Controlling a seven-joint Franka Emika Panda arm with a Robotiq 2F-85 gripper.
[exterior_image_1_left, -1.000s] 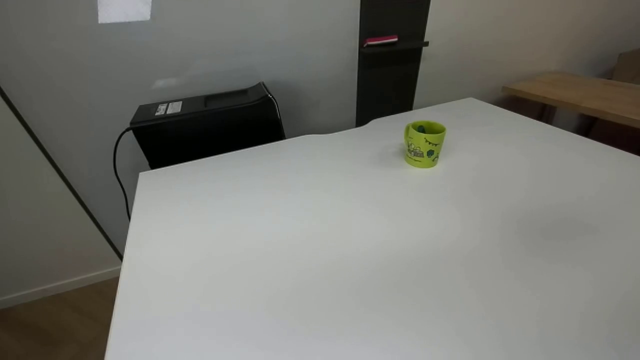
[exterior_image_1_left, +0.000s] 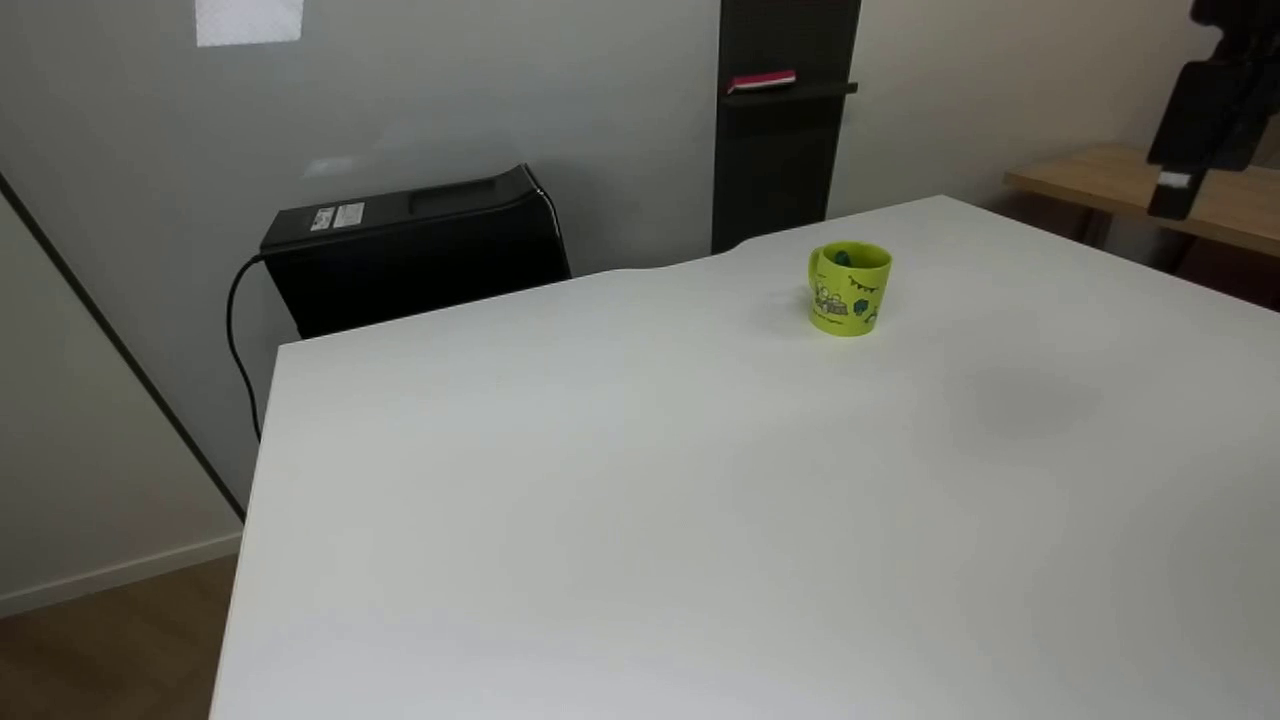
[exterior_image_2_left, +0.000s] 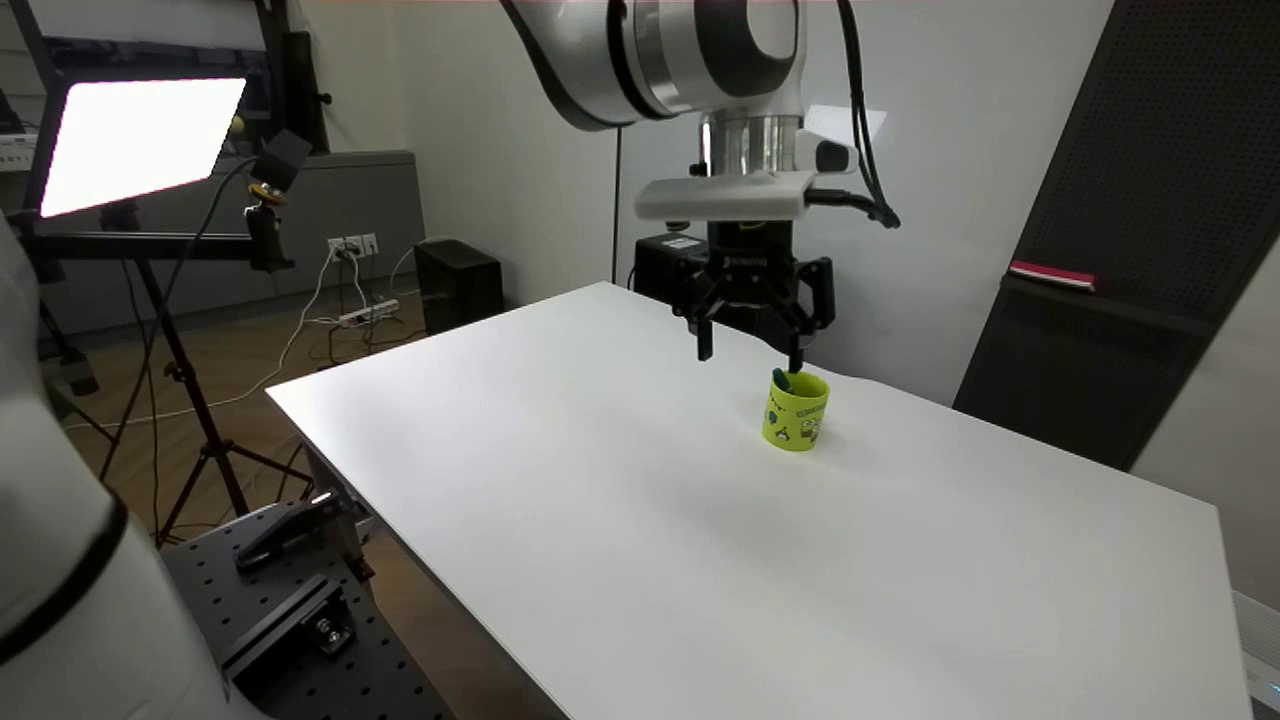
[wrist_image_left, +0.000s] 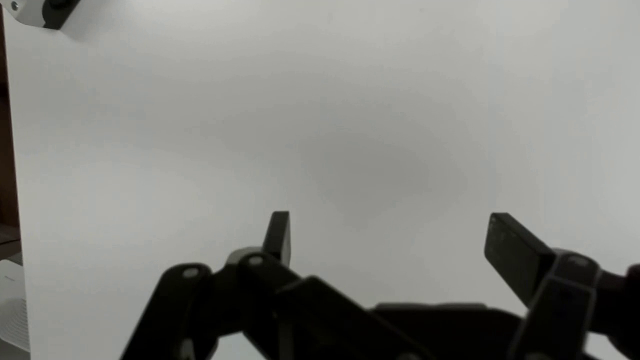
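Note:
A lime-green mug (exterior_image_1_left: 849, 290) with dark printed figures stands upright on the white table, its handle toward the left in exterior view 1. Something dark teal (exterior_image_2_left: 782, 380) pokes up inside it; what it is cannot be made out. My black gripper (exterior_image_2_left: 751, 353) hangs above the table with its fingers wide apart. Nothing is between the fingertips in the wrist view, only bare table behind them. The mug is outside the wrist view. At the upper right of exterior view 1 just part of the gripper shows.
The white table (exterior_image_2_left: 624, 504) is bare apart from the mug. A black box-shaped device (exterior_image_1_left: 414, 246) stands behind its far edge. A lamp panel (exterior_image_2_left: 142, 142) on a tripod is off to the left, and a wooden surface (exterior_image_1_left: 1128, 192) lies beyond the table's far right.
Part of the gripper has come into exterior view 1 at the upper right, and its soft shadow on the table has shifted left. The mug has not moved.

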